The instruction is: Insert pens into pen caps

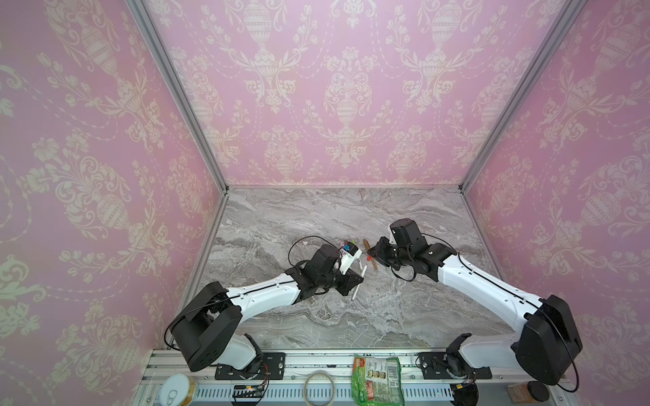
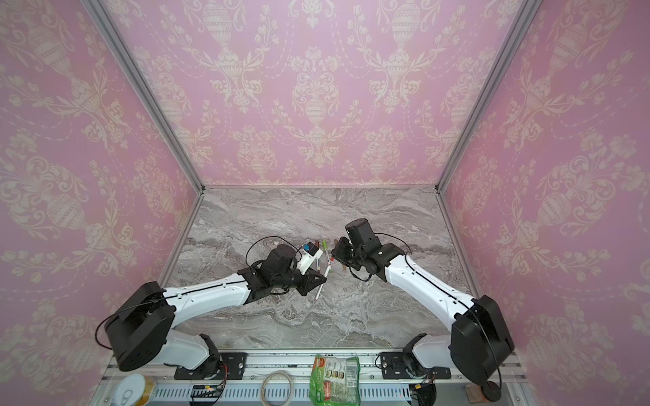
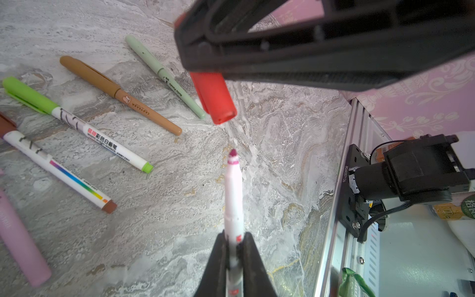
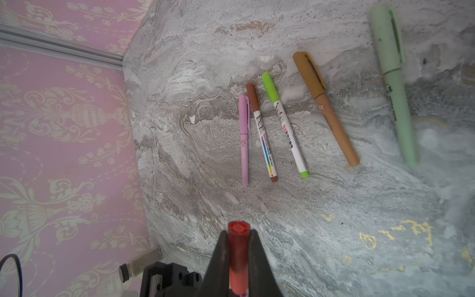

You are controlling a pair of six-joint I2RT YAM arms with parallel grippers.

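Note:
A slim white pen with a dark pink tip rises from my left gripper, which is shut on its barrel. In the top left view the same pen stands tilted beside that gripper. My right gripper is shut on a red cap. Seen from the left wrist, the cap points its open end down towards the pen tip, a little up and left of it. A visible gap separates the two.
Capped pens lie in a row on the marble table: pink, brown and white, green and white, tan and pale green. A green packet lies at the front edge.

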